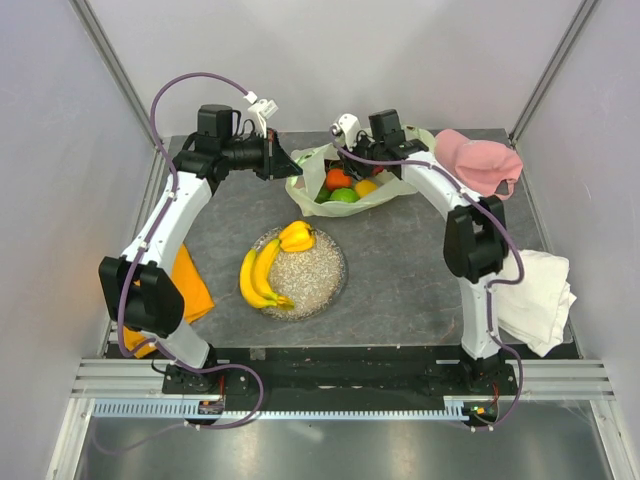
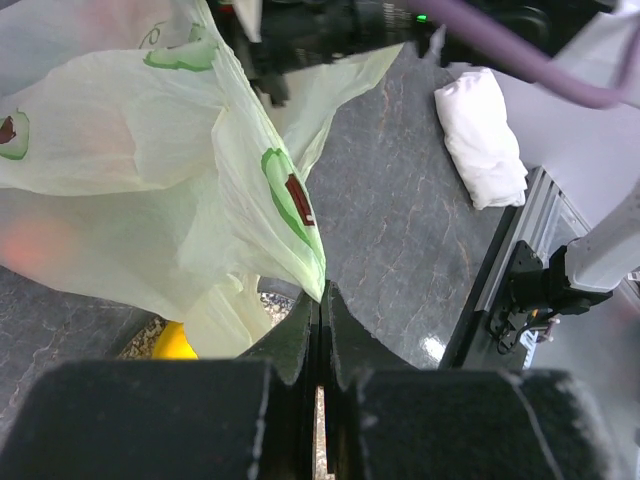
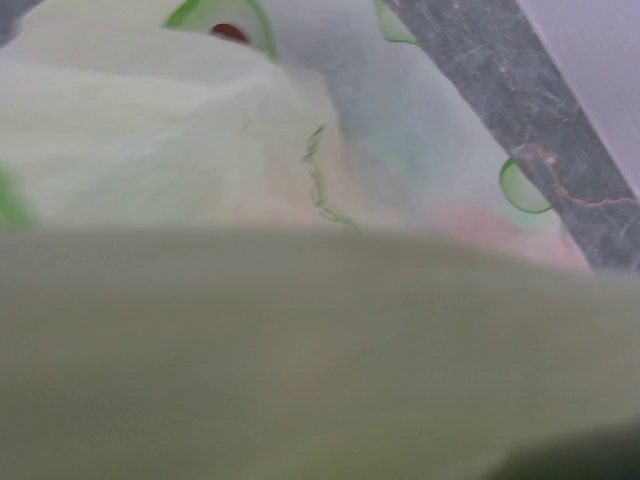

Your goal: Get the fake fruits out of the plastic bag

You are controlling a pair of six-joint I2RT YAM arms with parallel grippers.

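Note:
The pale plastic bag (image 1: 372, 203) lies open at the back of the table. Inside it are an orange fruit (image 1: 338, 180), a green fruit (image 1: 344, 195) and a yellow fruit (image 1: 365, 188). A corner of the bag is pinched in my left gripper, which is shut on it. My right gripper (image 1: 352, 170) reaches over the bag's mouth, close to the orange fruit. Its fingertips are hidden, so their gap and any contact do not show. Bag plastic (image 3: 300, 340) fills most of the right wrist view.
A round plate (image 1: 322, 265) in front of the bag holds bananas (image 1: 262, 272) and a yellow pepper (image 1: 297, 237). An orange cloth (image 1: 188, 285) is at left; a pink cap (image 1: 478, 162) and white cloth (image 1: 535, 300) are at right. The right-centre table is clear.

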